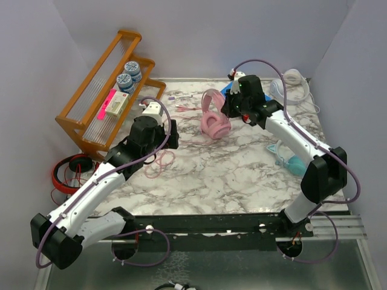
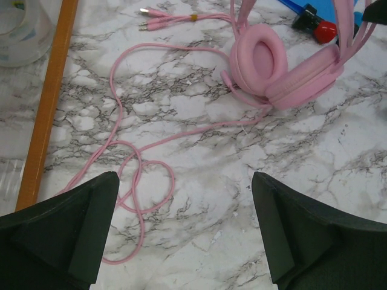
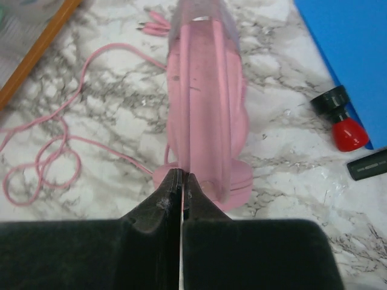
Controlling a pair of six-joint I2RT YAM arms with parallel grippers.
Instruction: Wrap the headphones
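Pink headphones (image 1: 214,125) stand near the back middle, their band (image 3: 221,96) lifted by my right gripper (image 1: 228,110), which is shut on it; the earcups (image 2: 302,81) hang low, at or just over the marble. Their pink cable (image 2: 145,211) lies in loose loops to the left, with the plugs (image 3: 154,24) toward the back. My left gripper (image 1: 163,136) is open above those loops, nothing between its fingers.
A wooden rack (image 1: 91,109) with jars stands at left, red headphones (image 1: 66,181) below it. A blue board (image 3: 347,48) and red-black object (image 3: 347,134) lie behind right. White and teal headphones (image 1: 295,166) lie right. The front middle is clear.
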